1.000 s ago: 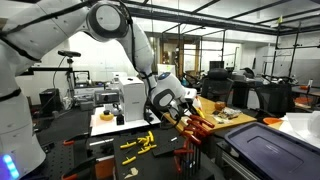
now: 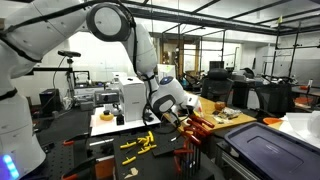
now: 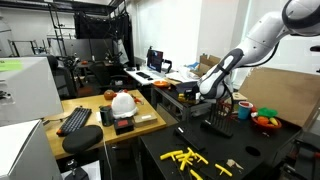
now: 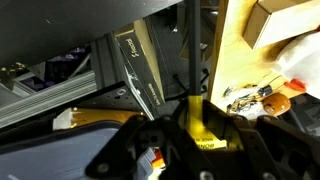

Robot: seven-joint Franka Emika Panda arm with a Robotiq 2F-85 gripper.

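Note:
My gripper is shut on a yellow piece (image 4: 205,132), which shows at its fingers in the wrist view; the piece's full shape is hidden. In exterior view 1, the white wrist above the gripper (image 2: 188,118) hangs beside a red structure (image 2: 197,128) at the table's middle. Several loose yellow pieces (image 2: 130,160) are scattered on the dark table to the left. Exterior view 2 shows the arm at the far side of the table, where the gripper is too small to make out clearly.
A large dark blue tray (image 2: 275,155) fills the right side in exterior view 1. A wooden table with a white helmet (image 3: 123,103) and a black keyboard (image 3: 75,120) stands at the left in exterior view 2. A basket of colourful items (image 3: 266,118) sits at right.
The white wrist has shifted slightly left and down and changed its tilt a little. The tray, the red structure and the loose yellow pieces look unmoved.

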